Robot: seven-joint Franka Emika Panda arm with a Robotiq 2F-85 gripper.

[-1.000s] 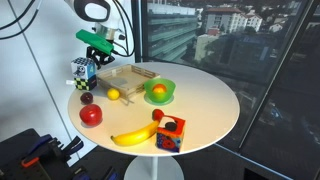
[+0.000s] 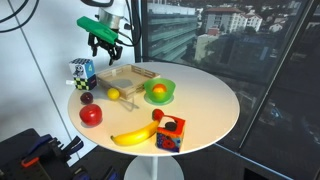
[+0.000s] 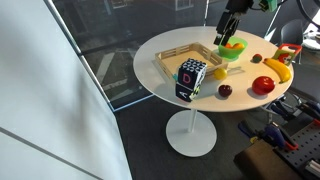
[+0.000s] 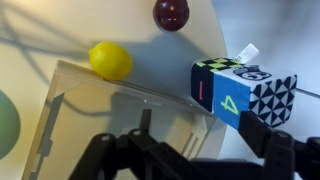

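Observation:
My gripper [image 2: 103, 54] hangs above the back left of the round table, its fingers apart and nothing between them. In the wrist view the fingertips of the gripper show over the wooden tray's rim [image 4: 150, 98]. Right of them is a patterned block [image 4: 240, 92] with a 4, a pink 1 and black triangles, apart from the fingers. It appears as a tall block [image 3: 190, 80] beside the tray in exterior view 2. A yellow lemon [image 4: 110, 61] and a dark plum-like fruit [image 4: 171, 13] lie just outside the tray.
A green bowl [image 2: 160, 97] with fruit stands right of the tray. Nearer the front are a red apple [image 2: 91, 116], a banana [image 2: 135, 134], a small red fruit [image 2: 157, 114] and a colourful cube [image 2: 169, 134]. The table's right side is clear.
My gripper has shifted up and slightly right, away from the patterned block, and its fingers now look more spread. The things on the table look unmoved.

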